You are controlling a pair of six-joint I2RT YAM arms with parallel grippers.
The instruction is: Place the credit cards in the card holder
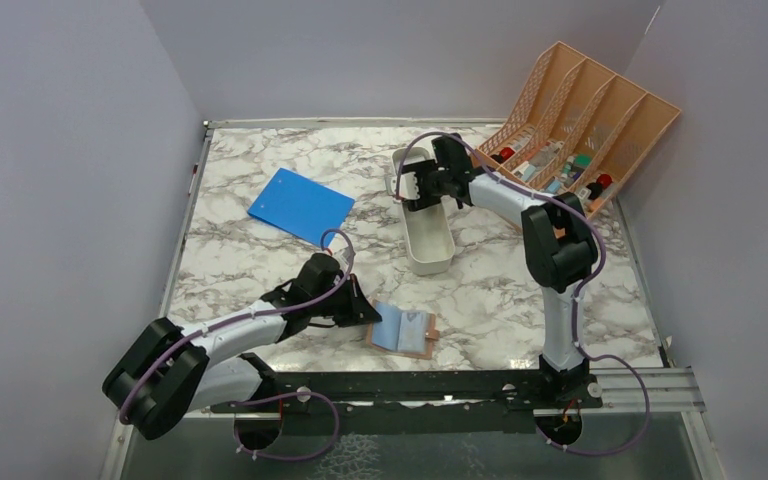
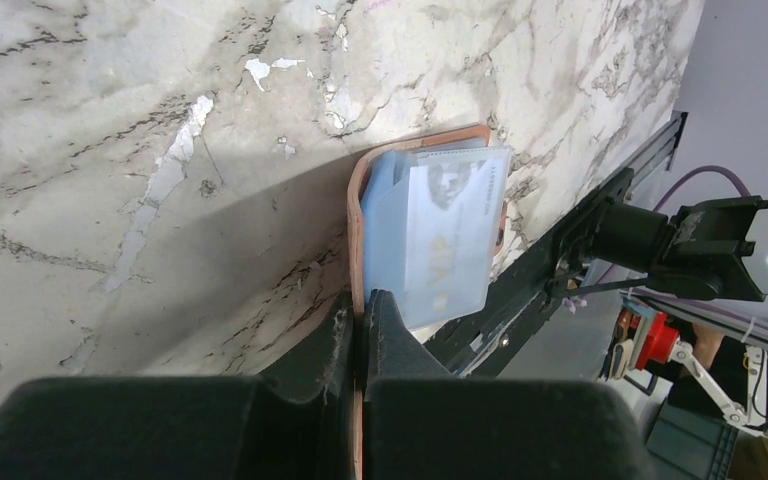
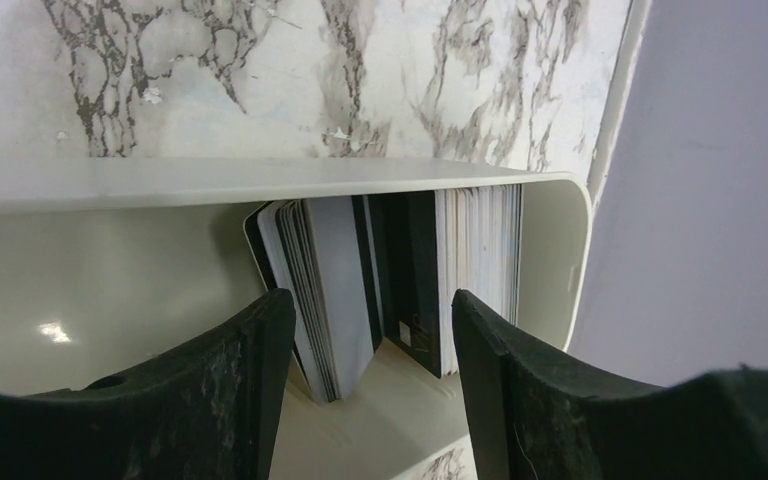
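Observation:
The tan card holder (image 1: 430,349) lies opened at the table's front edge, its clear and bluish sleeves (image 2: 460,225) uppermost in the left wrist view. My left gripper is shut on the holder's thin brown edge. At the back, my right gripper (image 1: 418,188) is over a long white bin (image 1: 430,240). In the right wrist view, cards (image 3: 305,290) lean on edge inside this bin, with a further stack (image 3: 480,250) against its end. The right gripper stands open, its fingers apart on either side of the leaning cards and dark card faces.
A blue folder (image 1: 300,205) lies flat at the back left. The orange rack (image 1: 610,110) with small bottles stands at the back right, close to the right arm. Marble table (image 1: 490,290) is bare in the middle right.

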